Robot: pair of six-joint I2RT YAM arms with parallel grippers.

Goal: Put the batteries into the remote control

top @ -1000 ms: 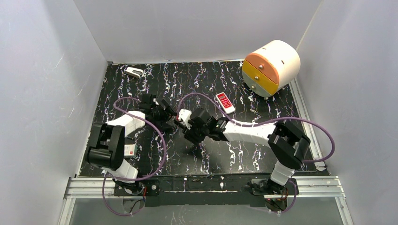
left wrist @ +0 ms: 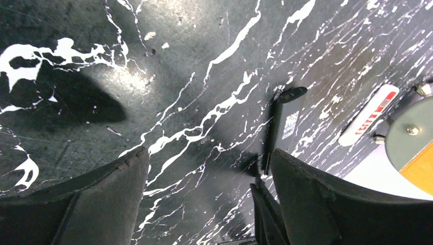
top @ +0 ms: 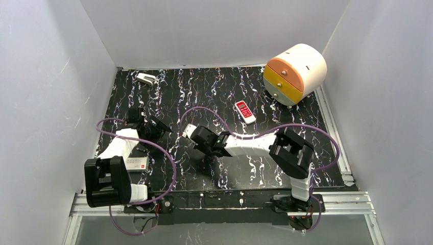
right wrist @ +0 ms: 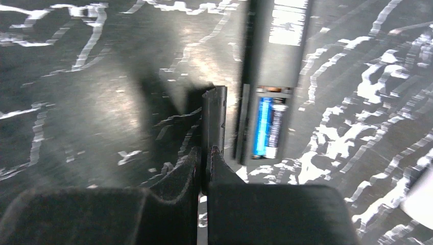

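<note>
A black remote (right wrist: 278, 46) lies on the marble table with its battery compartment uncovered. In it lie a blue battery (right wrist: 263, 127) and a silver battery (right wrist: 275, 130) side by side. My right gripper is shut on a black battery cover (right wrist: 214, 112), held just beside the remote. In the left wrist view the same remote (left wrist: 286, 125) lies beyond my left gripper, which stands open with nothing visible between its fingers, off to the left in the top view (top: 155, 127).
A red-and-white remote (top: 245, 111) lies at the back right, near a rounded drawer box (top: 294, 75). A small white object (top: 146, 78) sits at the back left, and a pale flat object (top: 137, 164) at the front left. The back middle is clear.
Over the last second my left arm has drawn back to the left.
</note>
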